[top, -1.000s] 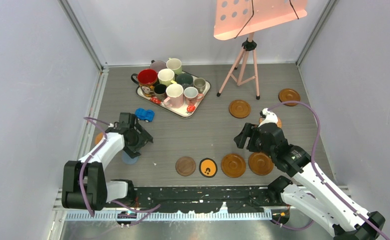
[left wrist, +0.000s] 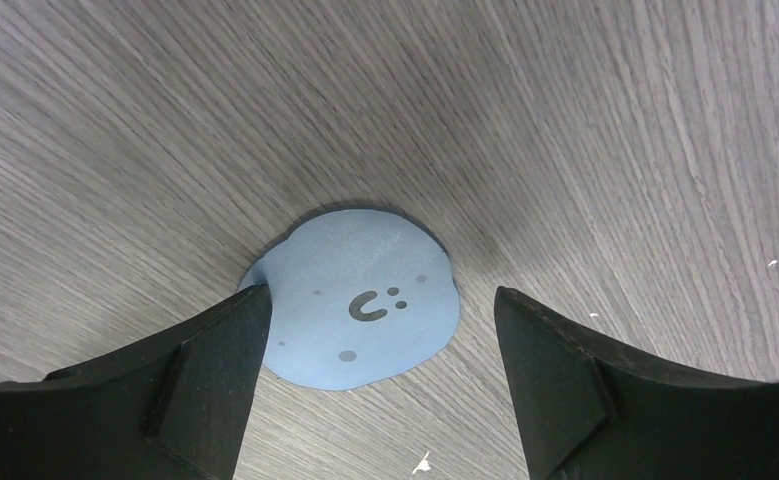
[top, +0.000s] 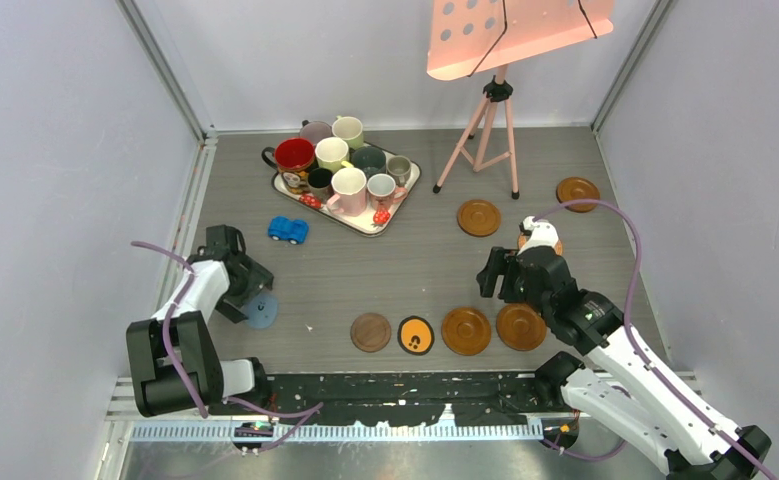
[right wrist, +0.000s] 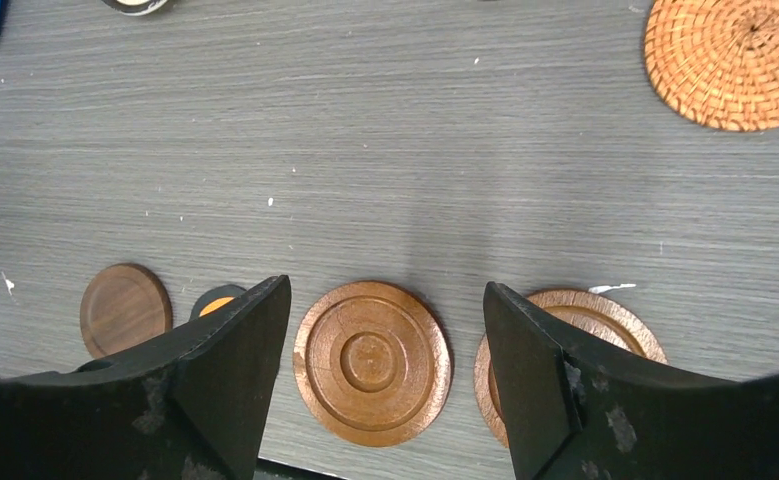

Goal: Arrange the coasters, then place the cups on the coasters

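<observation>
Low over the table at the left, my left gripper (top: 248,294) has its fingers spread with no cup between them. A pale blue coaster (left wrist: 360,340) with a small face lies flat on the table and shows between the fingertips in the left wrist view. The top view has that blue coaster (top: 261,311) partly covered by the gripper. Several cups stand crowded on a tray (top: 370,228) at the back, among them a red mug (top: 295,153) and a pink cup (top: 349,190). My right gripper is open and empty above the brown coasters.
A blue toy car (top: 288,229) sits between the tray and the left arm. Along the front lie a dark wooden coaster (top: 370,332), a black-and-orange coaster (top: 416,335) and brown ones (top: 466,331). A pink tripod stand (top: 487,130) rises at the back. The table's middle is bare.
My left gripper has swung left, away from the toy car. An orange coaster seen beside the left arm is hidden now. The right arm has barely shifted.
</observation>
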